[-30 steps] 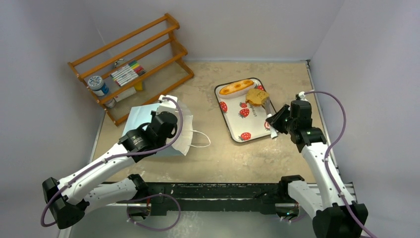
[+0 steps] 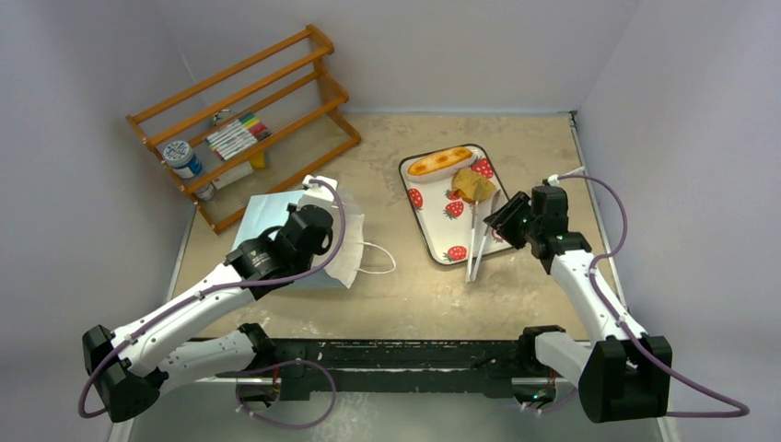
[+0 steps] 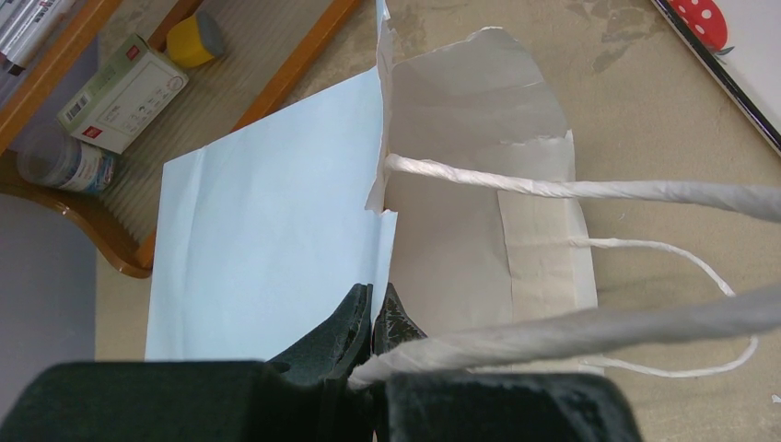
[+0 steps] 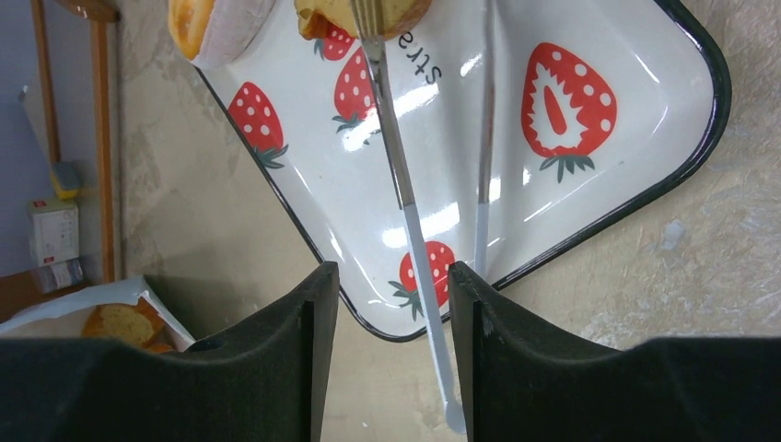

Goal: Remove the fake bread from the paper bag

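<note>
The light blue paper bag (image 3: 267, 249) lies on its side at the left, my left gripper shut on its top edge, white handles across the view. In the right wrist view something brown, bread-like (image 4: 123, 322) shows inside the bag. On the strawberry tray (image 4: 617, 207) at the right lie a long fake bread (image 2: 440, 160), a bread slice (image 2: 473, 184), and a fork (image 4: 396, 152) with another slim utensil (image 4: 483, 221). My right gripper hangs open over the tray's near edge, above the fork's handle, holding nothing.
A wooden rack (image 2: 239, 175) with markers, jars and a small box stands at the back left. The table (image 2: 387, 304) is clear at the front middle and behind the tray.
My right gripper has moved slightly left, and the utensils on the tray now show apart below it, angled toward the front. The left arm has shifted only slightly.
</note>
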